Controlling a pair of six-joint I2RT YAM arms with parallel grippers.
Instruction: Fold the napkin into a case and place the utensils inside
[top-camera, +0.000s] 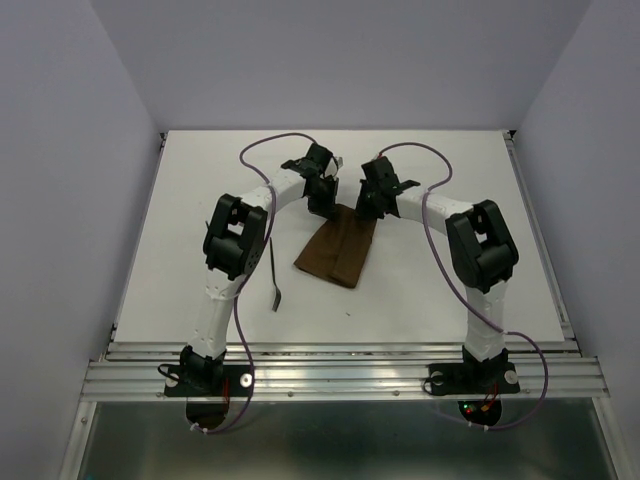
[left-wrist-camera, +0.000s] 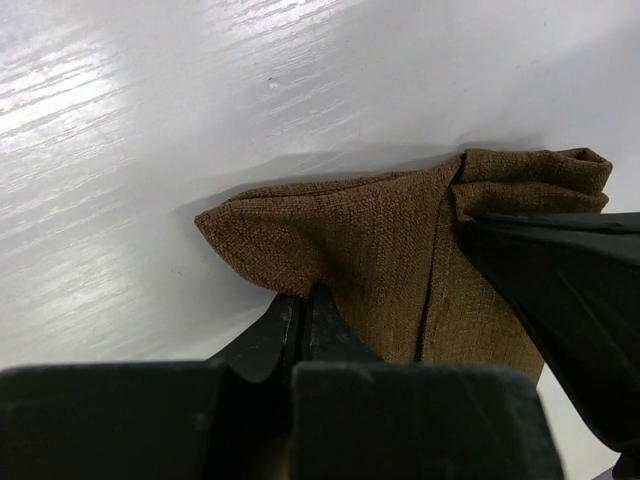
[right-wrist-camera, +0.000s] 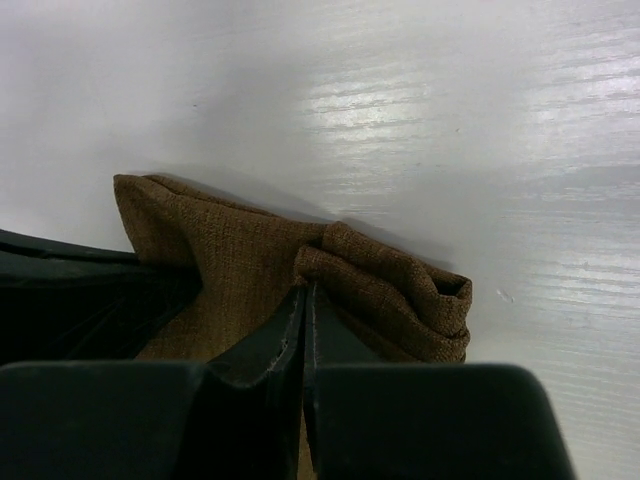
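The brown napkin (top-camera: 330, 250) lies folded into a narrow shape on the white table, its far edge under both grippers. In the left wrist view my left gripper is shut on a corner of the napkin (left-wrist-camera: 380, 240). In the right wrist view my right gripper is shut on the folded, doubled layers at the other far corner of the napkin (right-wrist-camera: 230, 260). A dark long-handled utensil (top-camera: 275, 290) lies left of the napkin; part of that side is hidden by my left arm.
The white table (top-camera: 450, 310) is clear at the front and right. The two grippers are close together at the back middle, each appearing in the other's wrist view. Grey walls bound the sides and back.
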